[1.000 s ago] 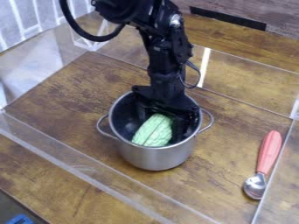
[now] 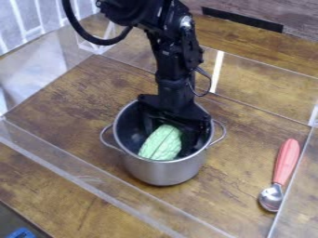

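A steel pot (image 2: 162,170) with two side handles stands on the wooden table. A pale green, ridged oblong object (image 2: 161,143) lies inside it. My black gripper (image 2: 174,124) reaches down into the pot from above, at the back of the green object. The fingertips are dark against the dark interior, so I cannot tell whether they are open or shut or touch the object.
An ice cream scoop (image 2: 282,173) with a pink handle lies to the right of the pot. A blue item (image 2: 18,231) shows at the bottom left corner. The table (image 2: 62,112) is clear to the left.
My gripper has shifted very slightly within the pot; the pot and green object look almost unchanged.
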